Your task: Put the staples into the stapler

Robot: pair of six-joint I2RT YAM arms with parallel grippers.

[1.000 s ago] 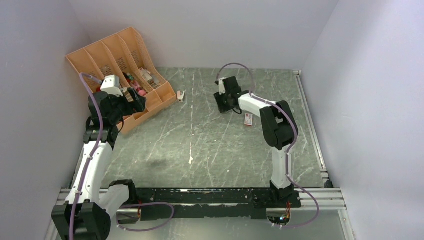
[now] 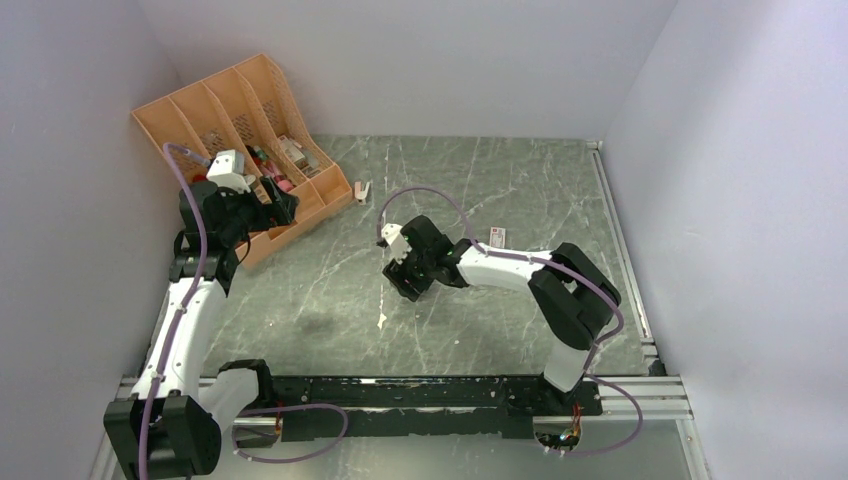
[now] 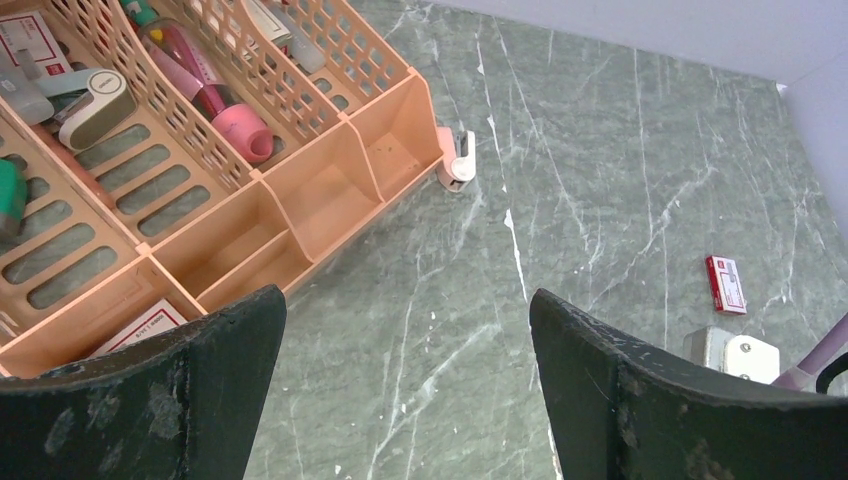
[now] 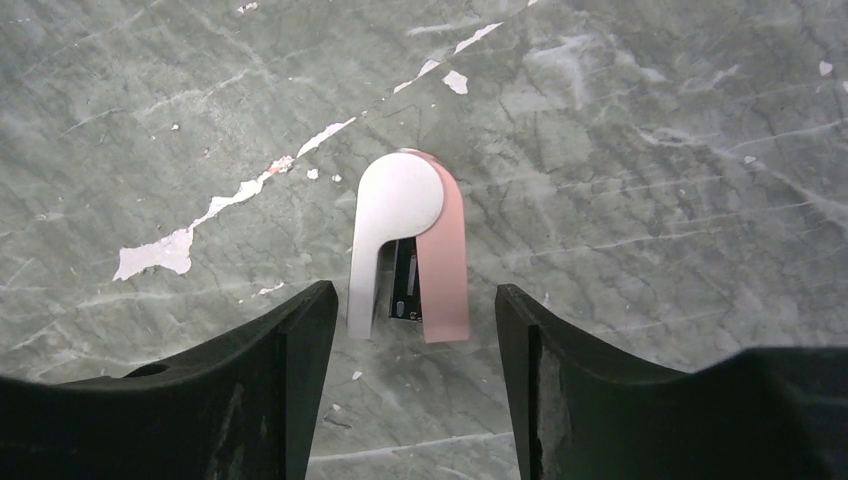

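Note:
A pink-and-white stapler lies on its side on the grey marbled table in the right wrist view, its two arms spread and a dark magazine between them. My right gripper is open around its arm ends, with a gap on each side. In the top view that gripper hides the stapler. A small red-and-white box rests on the table to the right, beyond the right arm. My left gripper is open and empty, held near the organizer at the left.
An orange organizer at the back left holds bottles, boxes and another stapler. Beside its right corner is a further pink-and-white stapler. The table's front left and back right are clear.
The right arm has come toward the front left from the back, bringing the stapler, and has let go of it. The left arm has shifted slightly.

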